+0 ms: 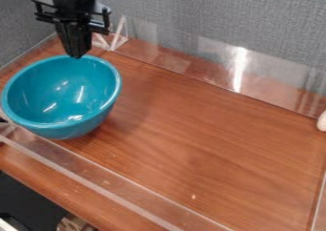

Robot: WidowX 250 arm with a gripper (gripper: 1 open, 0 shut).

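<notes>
A large teal bowl (61, 106) sits on the wooden table (204, 149) at the left side. My black gripper (75, 50) hangs just above the bowl's back rim at the top left, pointing down, its fingertips close together. I see nothing held between them.
Clear plastic barriers line the back and the front-left edge of the table, with a grey padded wall behind. A small white object (321, 120) is at the far right edge. The middle and right of the table are clear.
</notes>
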